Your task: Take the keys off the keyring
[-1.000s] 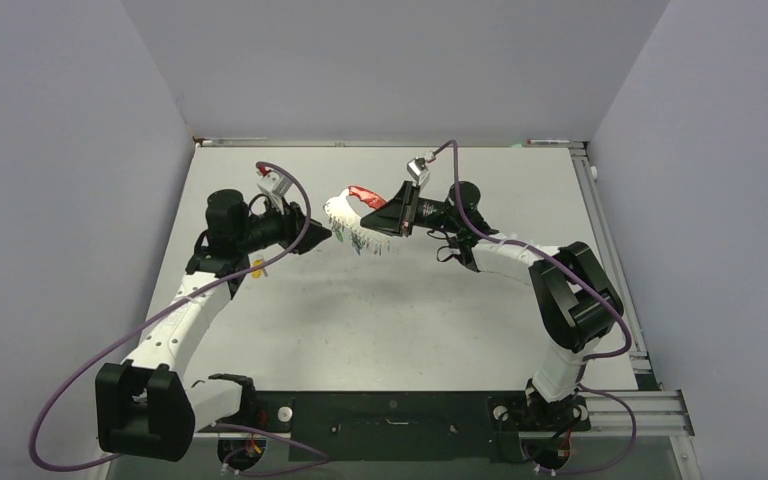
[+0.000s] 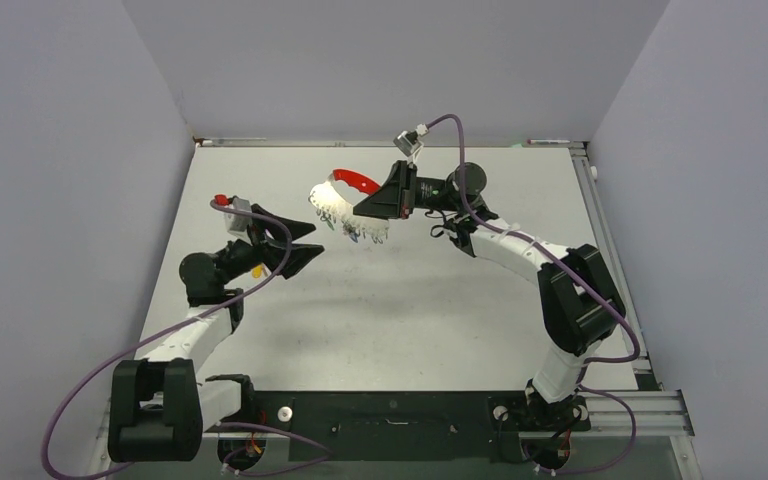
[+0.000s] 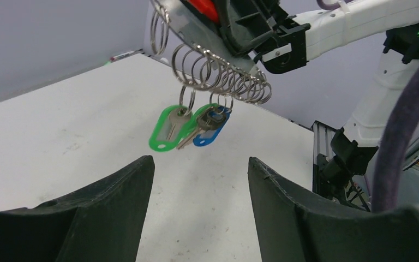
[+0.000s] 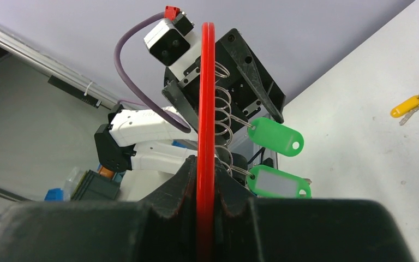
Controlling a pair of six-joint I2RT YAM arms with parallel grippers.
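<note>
My right gripper (image 2: 385,207) is shut on the keyring holder, a white curved plate (image 2: 325,203) with a red handle (image 2: 357,179) (image 4: 206,82), held in the air. Rows of wire rings hang from it, carrying keys (image 3: 196,134) with green tags (image 3: 162,136) (image 4: 275,135) and a blue tag (image 3: 213,136). My left gripper (image 2: 312,240) stands open to the left of the holder, its fingers empty and apart from the hanging tags.
A yellow-tagged key (image 4: 406,106) lies on the white table (image 2: 380,320) near the left arm. The table's middle and front are mostly clear; grey walls border both sides and the back.
My left gripper has drawn back leftward from the holder and shifted toward the front, now visibly open. My right gripper has moved slightly toward the back and left with the holder in it.
</note>
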